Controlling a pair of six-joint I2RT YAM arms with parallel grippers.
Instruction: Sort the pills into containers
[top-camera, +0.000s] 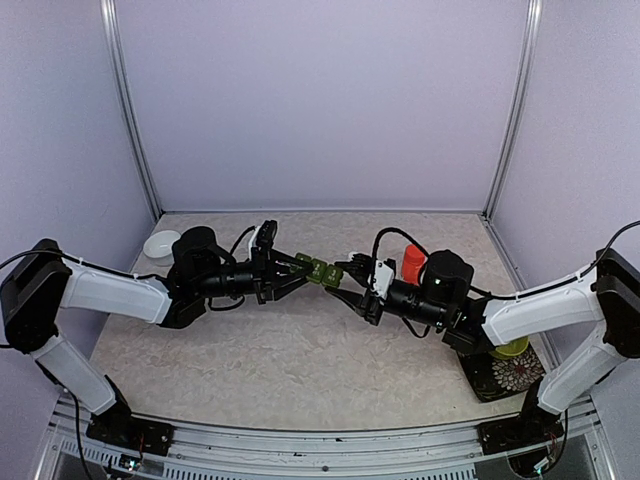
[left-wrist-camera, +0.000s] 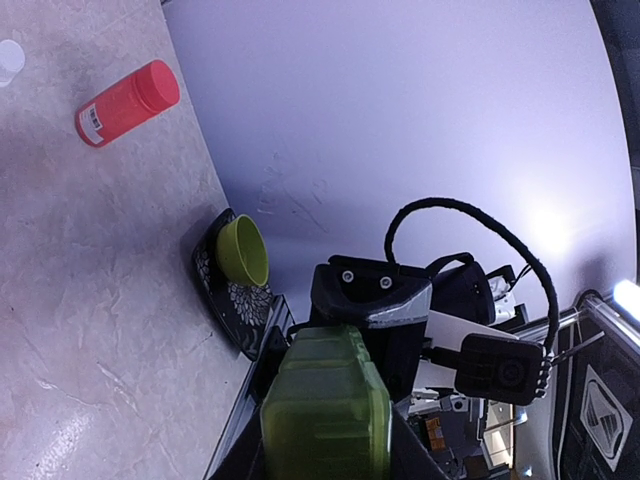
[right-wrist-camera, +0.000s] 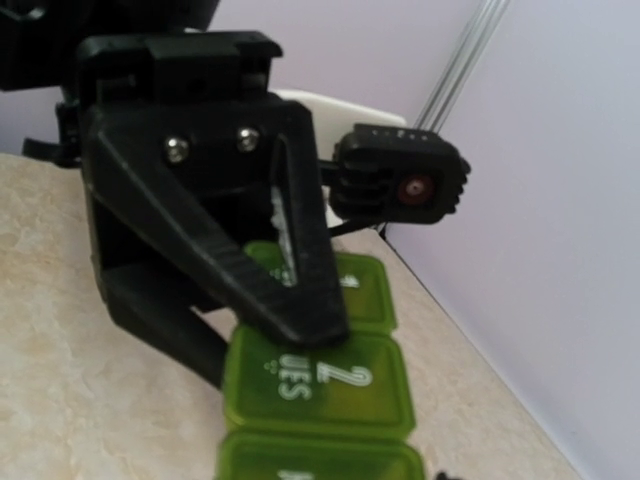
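Note:
A green numbered pill organizer (top-camera: 318, 271) (right-wrist-camera: 320, 385) is held aloft in the centre by my left gripper (top-camera: 295, 275), which is shut on it; in the right wrist view that gripper's black finger lies over the numbered compartments. My right gripper (top-camera: 342, 282) is at the organizer's other end, its fingers part open around that end; whether they touch it is unclear. A red bottle (top-camera: 412, 262) (left-wrist-camera: 125, 105) stands behind the right arm.
A white bowl (top-camera: 161, 247) sits at the back left. At the right, a yellow-green cup (left-wrist-camera: 242, 250) rests on a dark patterned tray (top-camera: 490, 380). A white cap (left-wrist-camera: 8, 60) is near the bottle. The front middle of the table is clear.

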